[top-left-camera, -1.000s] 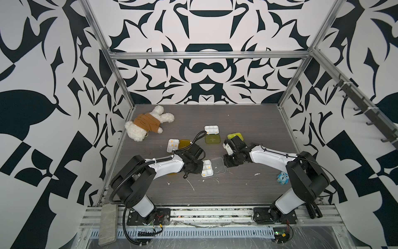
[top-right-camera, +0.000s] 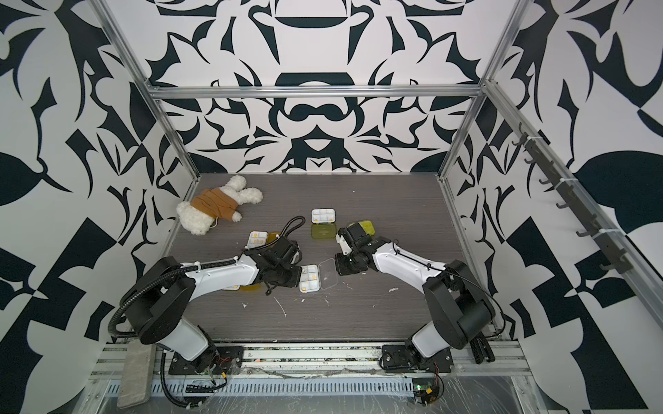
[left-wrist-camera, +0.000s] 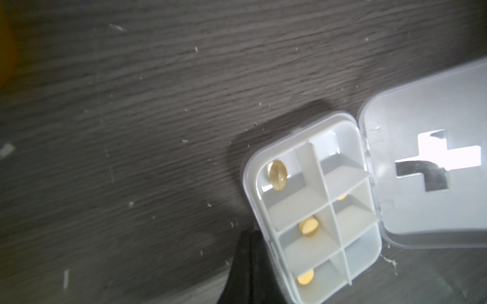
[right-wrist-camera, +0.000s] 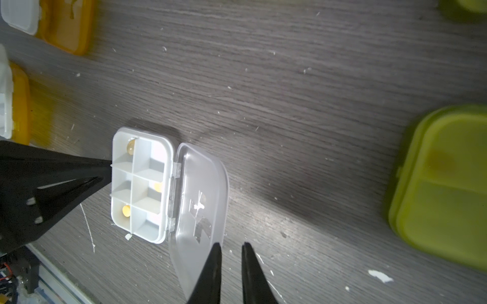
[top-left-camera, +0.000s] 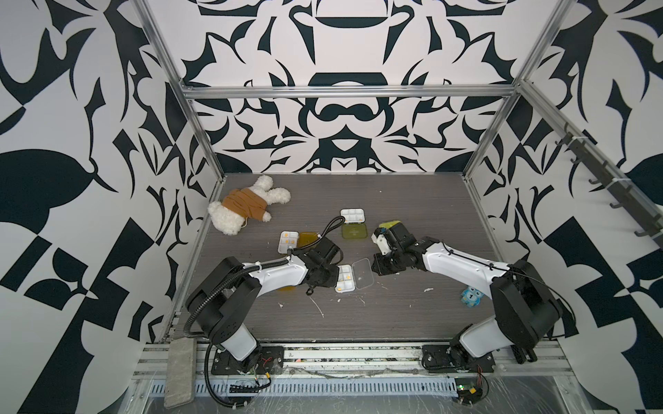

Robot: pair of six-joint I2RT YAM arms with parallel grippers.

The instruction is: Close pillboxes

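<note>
The white pillbox (right-wrist-camera: pixel 133 177) lies with its compartments facing up and some pills inside. Its clear lid (right-wrist-camera: pixel 200 197) is folded out to the right and, in the right wrist view, appears slanted upward from the hinge. My left gripper is shut, its tips against or right beside the box's outer left wall, with nothing visible between them. Over the lid's outer side is my right gripper, partly open; its left finger (right-wrist-camera: pixel 215 261) is close to the lid edge. Whether it touches the lid cannot be told. No object shows between its fingers.
A green pillbox (top-left-camera: pixel 354 230) stands open at the back, and another green one (top-right-camera: pixel 366 226) is behind my right arm. Orange-lidded pillboxes (right-wrist-camera: pixel 66 25) are left, partly under my left arm. A teddy (top-left-camera: pixel 245 203) and blue toy (top-left-camera: pixel 471 296) lie farther out.
My right arm has shifted slightly, its elbow moving outward to the right. The clear lid's outer edge appears a little closer to the box. The left arm has stayed put.
</note>
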